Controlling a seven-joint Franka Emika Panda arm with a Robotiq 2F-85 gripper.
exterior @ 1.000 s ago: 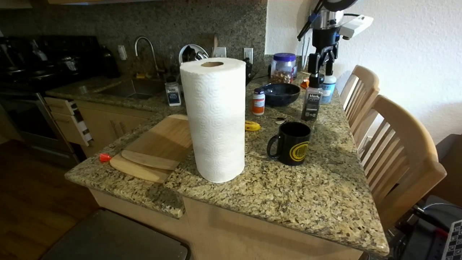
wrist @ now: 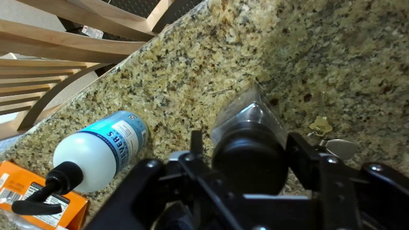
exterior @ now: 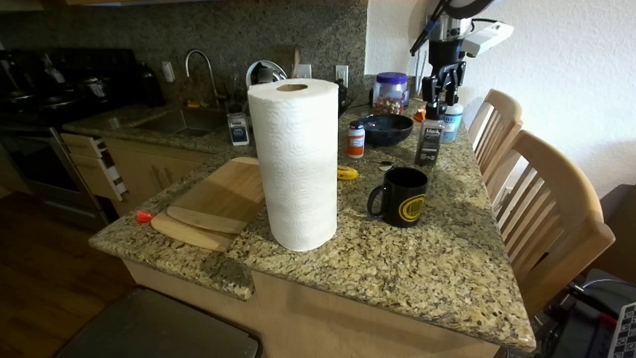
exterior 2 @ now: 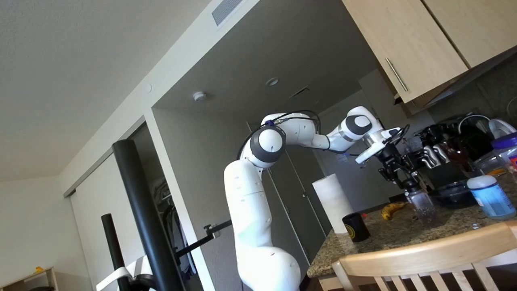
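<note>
A clear square bottle [exterior: 428, 145] with a black cap and a dark label stands upright on the granite counter. My gripper [exterior: 439, 100] points down over its top. From above, in the wrist view, the black cap [wrist: 251, 163] sits between my fingers. A gap shows between the cap and the left finger; the right one is close against the cap, and whether they touch I cannot tell. The fingers are part open. In exterior view 2 the bottle [exterior 2: 421, 203] rests on the counter beneath my gripper [exterior 2: 410, 182].
Close by are a blue-and-white pump bottle [wrist: 101, 147], an orange box [wrist: 42, 199] and keys [wrist: 321, 124]. A black mug [exterior: 405, 197] and a paper towel roll [exterior: 298, 167] stand nearer the front. Behind lies a dark bowl [exterior: 387, 130]. The counter's front right is clear.
My fingers have closed in around the cap, and their linkages stand narrower. The bottle has stayed in place.
</note>
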